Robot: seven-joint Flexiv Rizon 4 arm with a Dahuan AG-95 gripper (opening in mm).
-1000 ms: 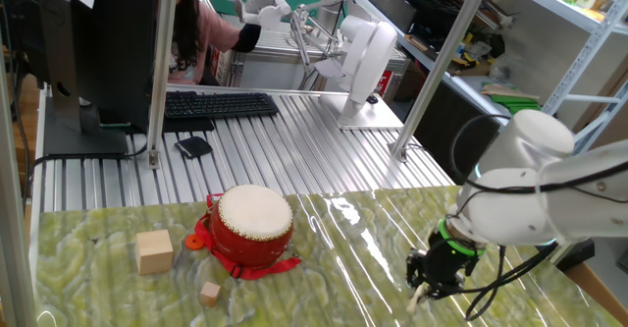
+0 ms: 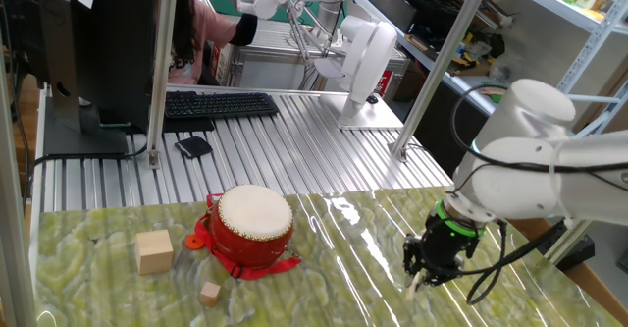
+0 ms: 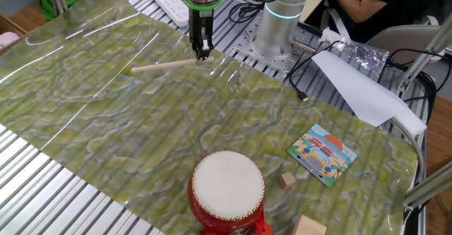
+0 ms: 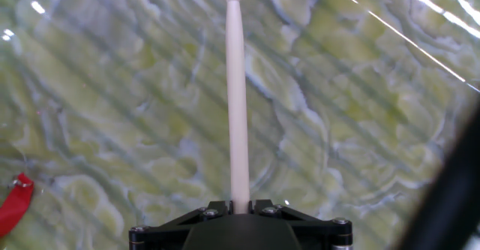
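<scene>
A pale wooden drumstick (image 4: 237, 107) points straight away from my gripper in the wrist view, its rounded tip farthest off. The fingers close in on both sides of its near end; the gripper is shut on it. Seen in exterior view 2, the drumstick (image 3: 166, 65) extends left from the gripper (image 3: 203, 55), roughly level; whether it touches the mat cannot be told. Only a short end of it shows below the gripper (image 2: 427, 266) in exterior view 1. The red drum (image 2: 253, 231) with a pale skin stands well apart from the gripper.
Near the drum are a larger wooden block (image 2: 154, 252), a small wooden cube (image 2: 209, 294) and a colourful picture board (image 3: 323, 154). Red cloth (image 2: 285, 266) lies around the drum's base. Between gripper and drum the green marbled mat (image 3: 141, 122) is clear.
Over the last second the arm has shifted slightly, the gripper moving a little left and up in exterior view 1. The stick's visible end has moved with it. Drum and blocks are unmoved.
</scene>
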